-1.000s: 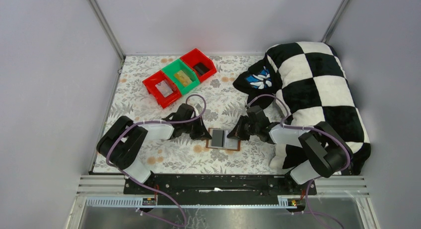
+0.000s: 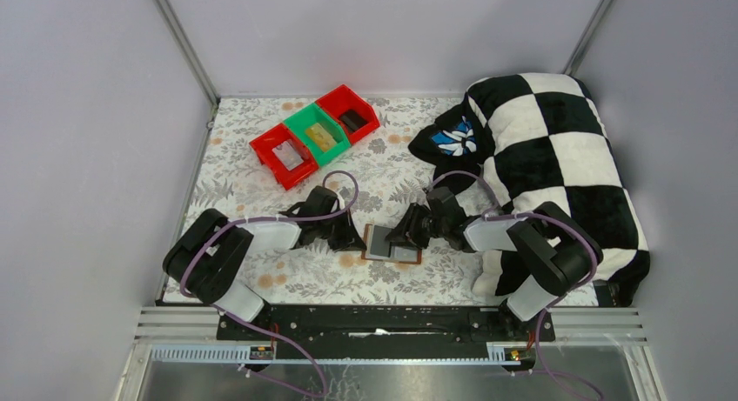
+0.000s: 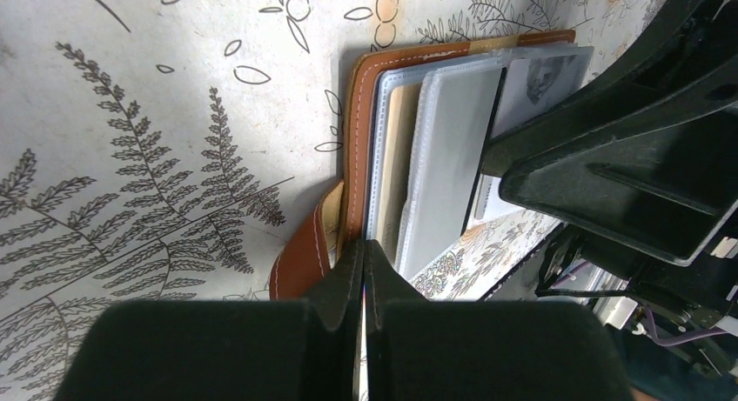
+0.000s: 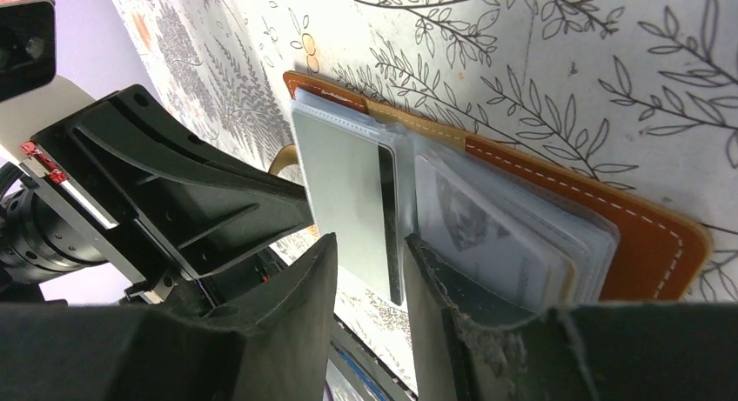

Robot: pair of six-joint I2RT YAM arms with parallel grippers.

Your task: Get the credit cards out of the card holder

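Observation:
A brown leather card holder (image 3: pixel 356 131) lies open on the patterned table between both grippers, with clear plastic sleeves holding cards (image 4: pixel 344 201). My left gripper is shut at the holder's stitched edge, with nothing clearly between its fingertips. My right gripper is part open over the sleeves, its fingertips at the grey-fronted sleeve near that sleeve's dark strip. In the left wrist view, the right gripper's black fingers (image 3: pixel 600 157) reach over the sleeves from the right.
Red (image 2: pixel 269 169) and green (image 2: pixel 291 123) bins with items stand at the back left. A checkered cushion (image 2: pixel 579 157) fills the right side. The table's back middle is clear.
My right gripper has shifted slightly left over the card holder and its fingers have parted. The left arm moved slightly to the left and toward the front.

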